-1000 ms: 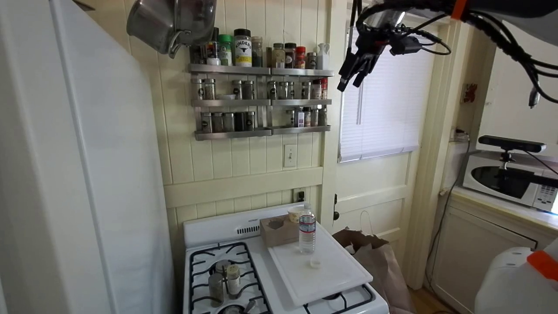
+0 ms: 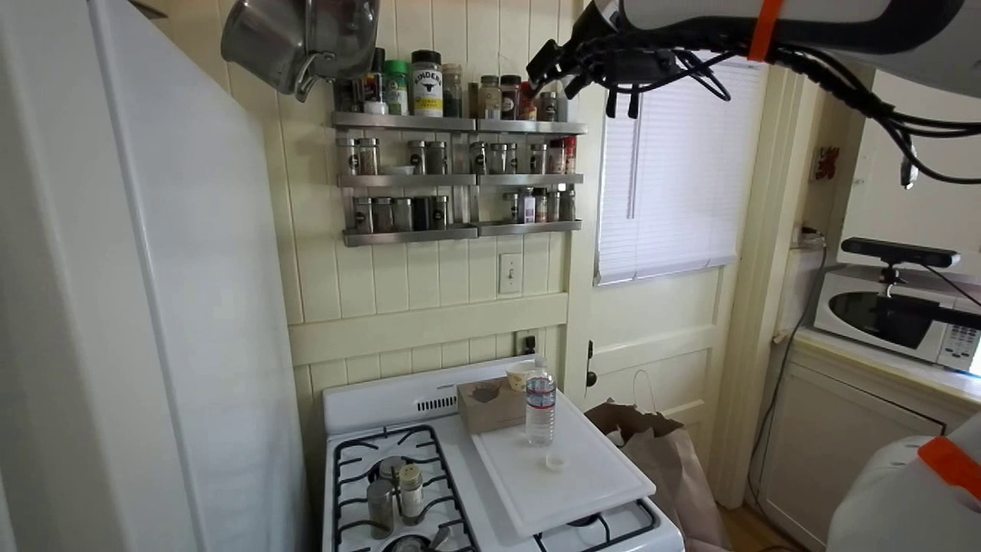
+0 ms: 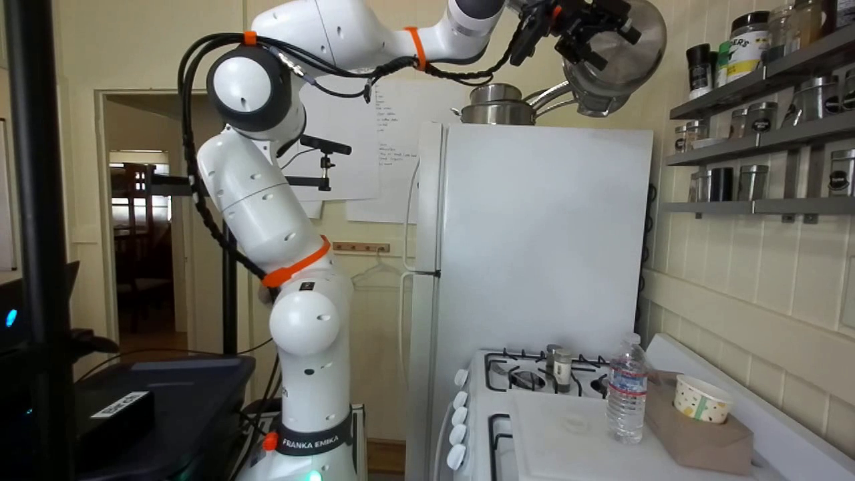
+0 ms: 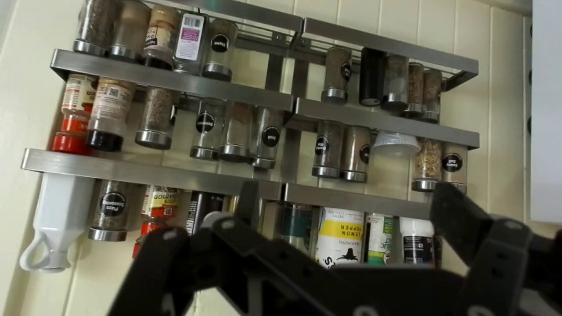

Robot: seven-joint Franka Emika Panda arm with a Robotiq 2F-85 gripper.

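Observation:
High up by the wall shelves, my gripper (image 2: 552,81) is held out in front of the top row in exterior view 1. In the wrist view the gripper has its two dark fingers spread wide, and no object sits between them. The shelf picture there is upside down. Behind the gap are the top-shelf containers, among them a yellow-and-white lemon pepper container (image 4: 341,235) and a green-labelled bottle (image 4: 380,238). Exterior view 2 has the gripper (image 3: 613,48) in front of the hanging pot.
A metal pot (image 3: 617,60) hangs above the fridge (image 3: 545,232). On the stove's white board (image 2: 520,487) stands a water bottle (image 2: 540,409), beside a cardboard box (image 2: 487,409). Two shakers, one of them pale-topped (image 2: 411,492), are on the left burners.
The arm has moved left and up toward the top shelf in exterior view 1. Its gripper has turned from pointing down to pointing more sideways. The stove items look unmoved.

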